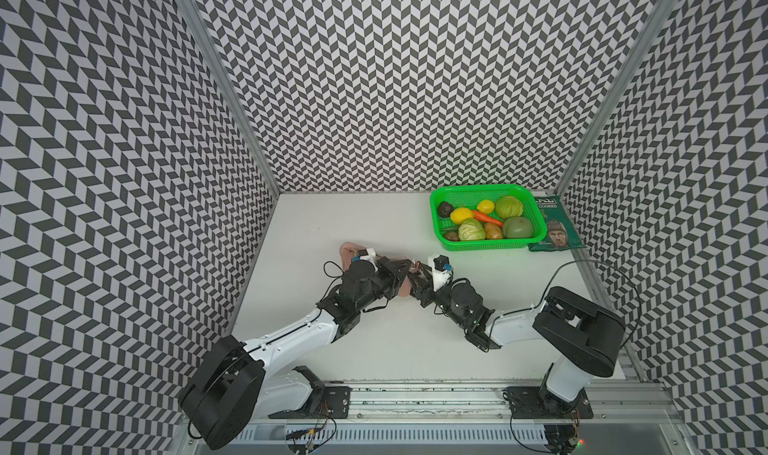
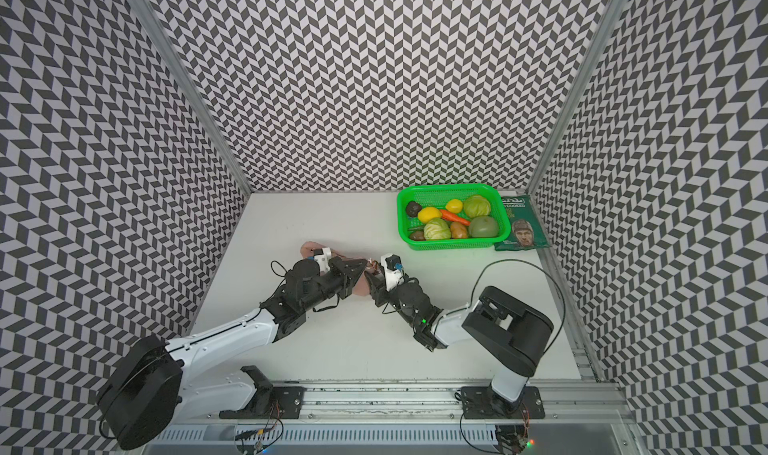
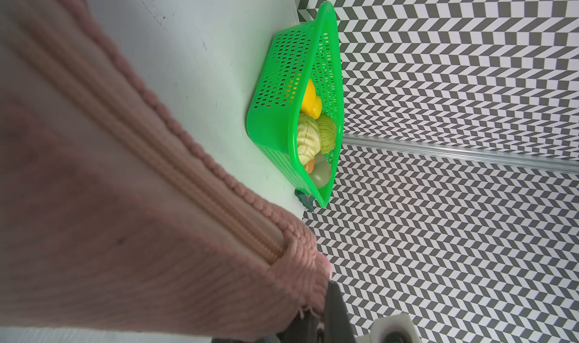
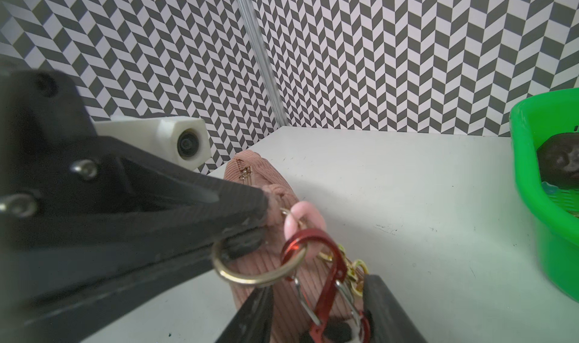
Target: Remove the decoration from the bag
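A pink ribbed bag [image 3: 199, 270] with a zipper fills the left of the left wrist view. At its end my left gripper is shut on the pink fabric, seen from the side in the right wrist view. A gold ring [image 4: 253, 279] hangs by those fingertips. From it a red carabiner [image 4: 325, 300] reaches down between the parted fingers of my right gripper, which is open. Beside the carabiner are a pink loop [image 4: 304, 213] and gold-coloured links [image 4: 357, 273]. Contact between carabiner and right fingers is unclear.
A green basket [image 1: 489, 246] of toy fruit and vegetables stands at the back right. Next to it lies a dark green packet [image 1: 560, 231]. Both grippers meet closely mid-table; the white table [image 1: 344, 211] is clear at the back left.
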